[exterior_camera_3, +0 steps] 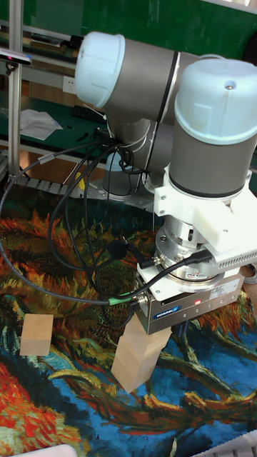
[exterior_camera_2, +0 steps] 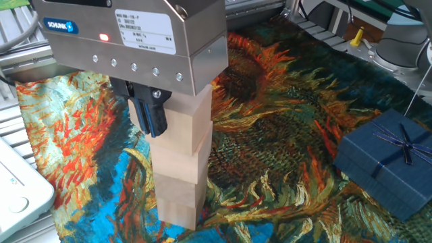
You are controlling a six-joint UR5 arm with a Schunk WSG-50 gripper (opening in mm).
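Observation:
A tower of several pale wooden blocks stands on the painted cloth, its top block [exterior_camera_2: 183, 128] and lower blocks [exterior_camera_2: 177, 192] slightly out of line with each other. My gripper [exterior_camera_2: 151, 133] hangs at the tower's top, its metal body over the top block. Both black fingers [exterior_camera_2: 159, 120] are close together in front of that block's near left side, and nothing shows between them. I cannot tell whether they touch the wood. In exterior view 3 the tower [exterior_camera_3: 137, 362] stands under the gripper's body [exterior_camera_3: 194, 308], and the fingers are hidden there.
A single wooden block [exterior_camera_3: 36, 335] lies apart from the tower. A dark blue gift box [exterior_camera_2: 388, 162] with a ribbon is at the right, and a white device [exterior_camera_2: 20, 182] at the left edge. Open cloth [exterior_camera_2: 283, 135] lies between tower and box.

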